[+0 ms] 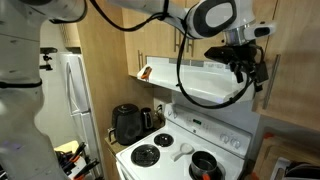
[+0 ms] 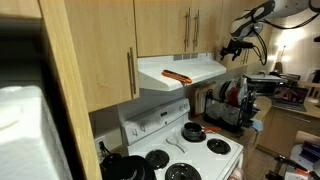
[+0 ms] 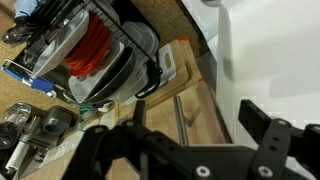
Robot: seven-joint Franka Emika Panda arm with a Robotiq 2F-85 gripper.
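My gripper point(image 1: 250, 82) is raised in front of the cabinets, near the right end of the white range hood point(image 1: 200, 78). In the wrist view its two dark fingers point(image 3: 252, 118) stand wide apart, and nothing shows between them, so the gripper is open. Beyond them in that view lie a wooden cabinet door point(image 3: 205, 125) with a bar handle point(image 3: 180, 120) and the white hood surface point(image 3: 275, 60). The handle is apart from the fingers. An orange object point(image 2: 177, 77) lies on the hood, far from the gripper.
Below is a white stove with a black pot point(image 1: 204, 163) and a light spoon rest point(image 1: 182, 151). A black air fryer point(image 1: 126, 123) stands left of the stove. A dish rack point(image 3: 125, 35) with dishes shows in the wrist view. Closed upper cabinets point(image 2: 170, 28) line the wall.
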